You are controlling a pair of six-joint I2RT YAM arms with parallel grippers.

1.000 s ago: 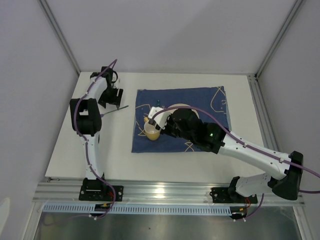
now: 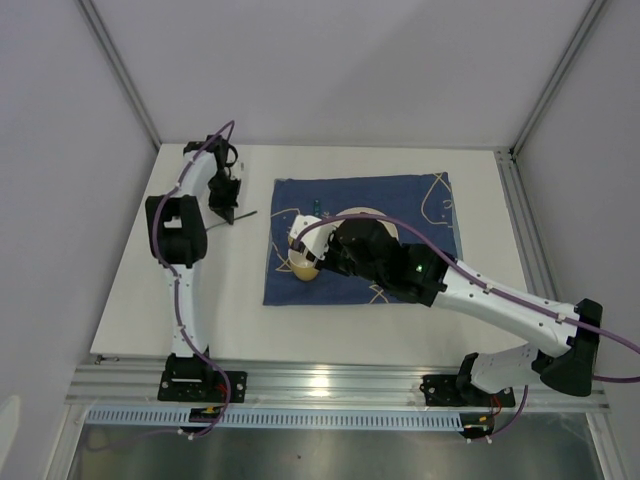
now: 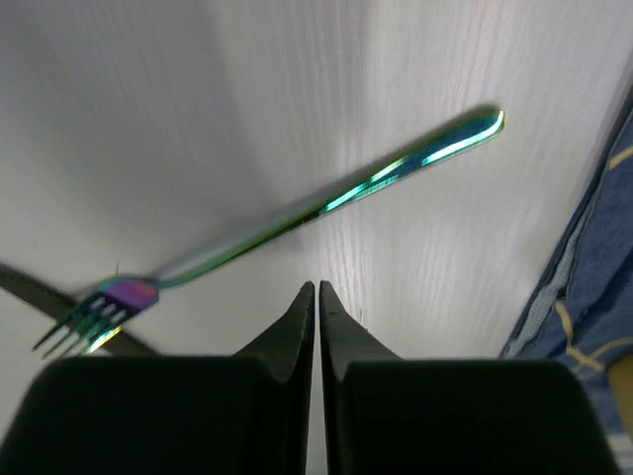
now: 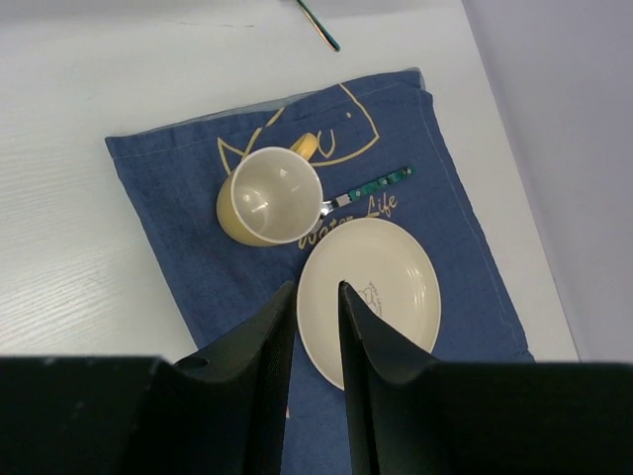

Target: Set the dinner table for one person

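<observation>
A metallic green fork lies on the white table left of the blue placemat, under my left gripper, which is shut with nothing visible between its fingers. My right gripper hangs over the placemat, its fingertips slightly apart with nothing seen between them. In the right wrist view the placemat holds a yellow mug, a cream plate and a green-handled utensil, whose head is partly hidden by the mug.
In the left wrist view a dark strip shows beneath the fork's head. The table is clear at the front left and along the right. Grey walls and rails surround it.
My left gripper has shifted slightly, and its fingers, apart in the earlier top views, are now together. The right arm is nearly unchanged; the objects on the placemat look unmoved.
</observation>
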